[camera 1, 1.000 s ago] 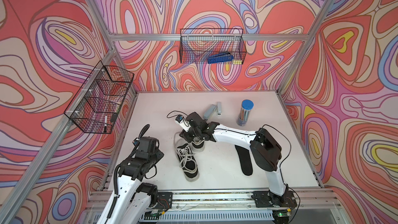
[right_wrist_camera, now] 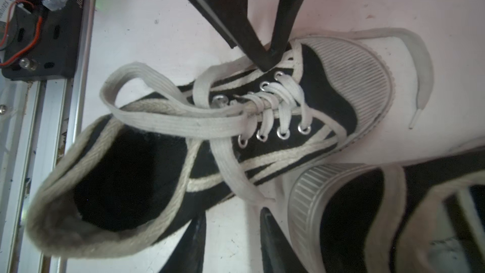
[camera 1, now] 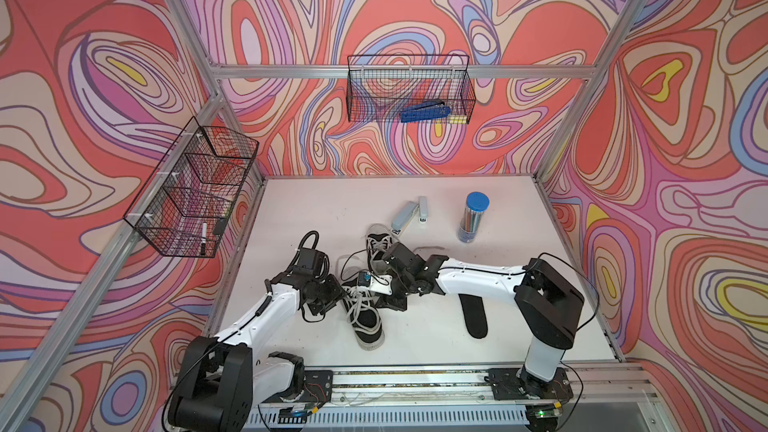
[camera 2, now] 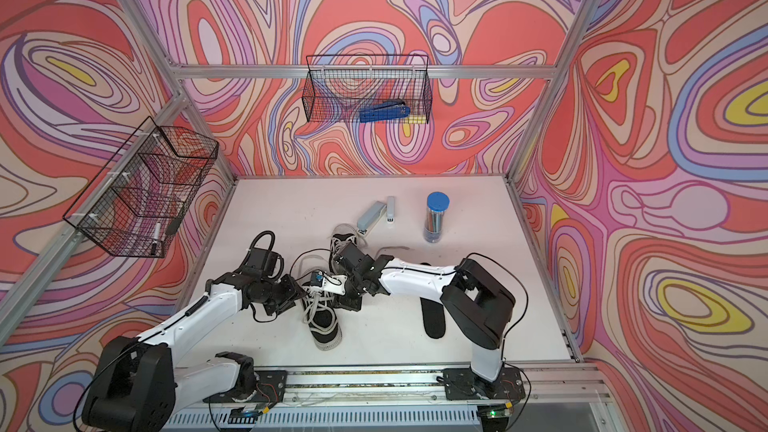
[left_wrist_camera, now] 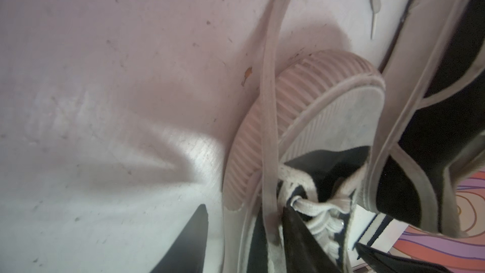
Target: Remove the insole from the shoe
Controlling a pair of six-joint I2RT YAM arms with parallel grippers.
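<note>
The near black-and-white shoe (camera 1: 367, 325) lies at the table's front, toe away from the front edge, laces loose. Its opening (right_wrist_camera: 128, 182) is dark inside; I cannot make out an insole there. My left gripper stands part open at the toe and lace area, one finger over the shoe, the other over the table. Beside the shoe's other flank, my right gripper is open, nothing between its fingers. A second shoe (camera 1: 381, 240) lies behind, partly hidden by the right arm. A black insole (camera 1: 474, 317) lies flat on the table at right.
At the back stand a jar with a blue lid (camera 1: 472, 217) and two grey-blue boxes (camera 1: 405, 216). A loose lace (right_wrist_camera: 421, 70) trails on the table by the toe. The front right of the table (camera 1: 424, 336) is clear except for the black insole.
My left arm has moved right and away from the front edge, up to the near shoe. The right gripper has come from over the far shoe toward the near shoe's side.
</note>
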